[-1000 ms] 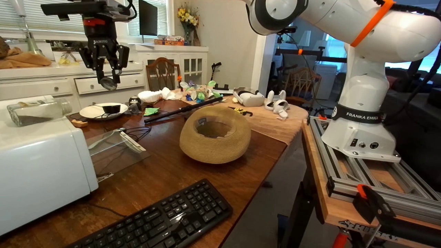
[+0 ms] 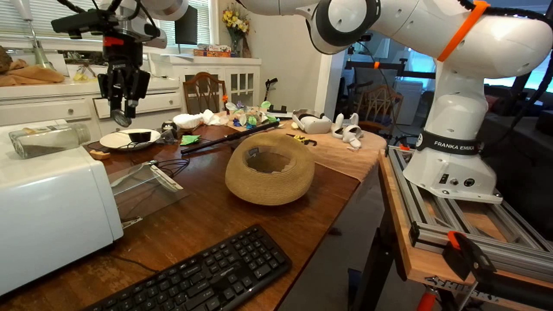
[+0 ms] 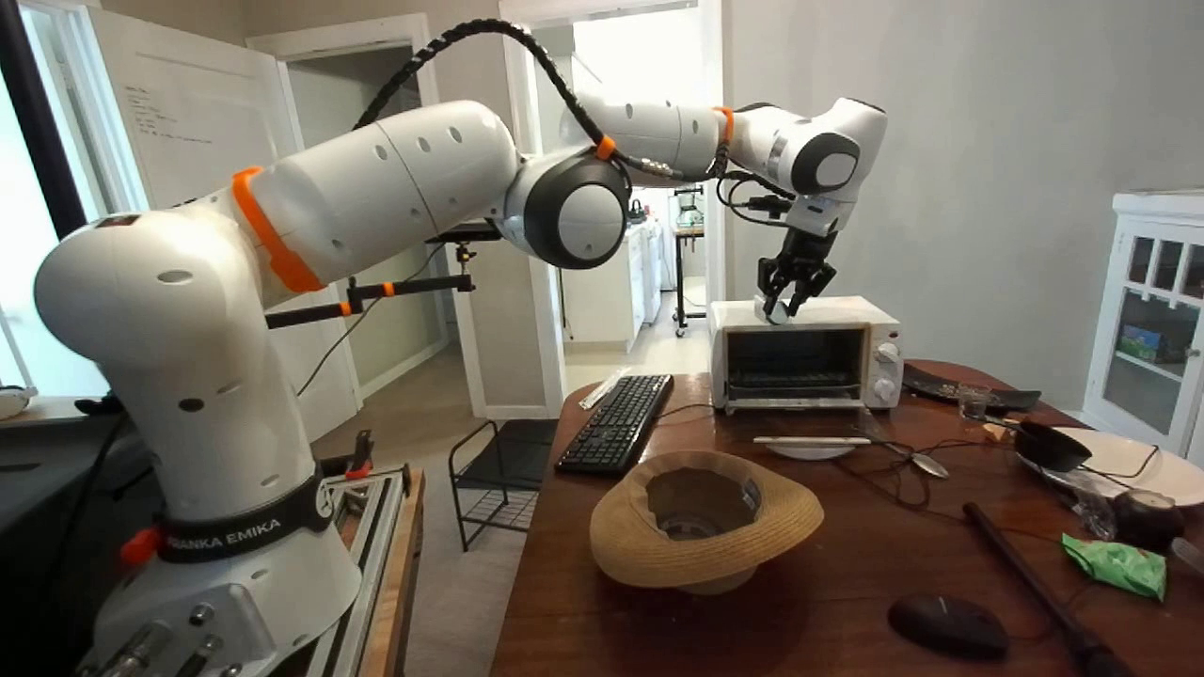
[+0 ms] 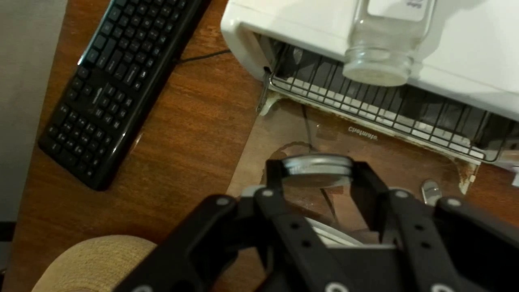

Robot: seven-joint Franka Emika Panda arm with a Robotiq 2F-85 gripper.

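Note:
My gripper is shut on a round metal lid, its silver rim held edge-on between the two fingertips. In the first exterior view the lid hangs tilted below the gripper, in the air near the toaster oven. A clear glass jar without a lid lies on its side on top of the white toaster oven; its mouth points out past the oven's front edge. In the wrist view the lid appears below the jar's mouth, apart from it. The second exterior view puts the gripper at the oven top.
The oven's glass door hangs open over the table. A black keyboard and an upturned straw hat take up the near table. Farther off are a plate with a black pan and a long black bar.
Still holding the lid, my gripper has come down and shifted slightly left in the first exterior view, with the wrist tilted differently. Jar, oven, hat and keyboard have stayed in place.

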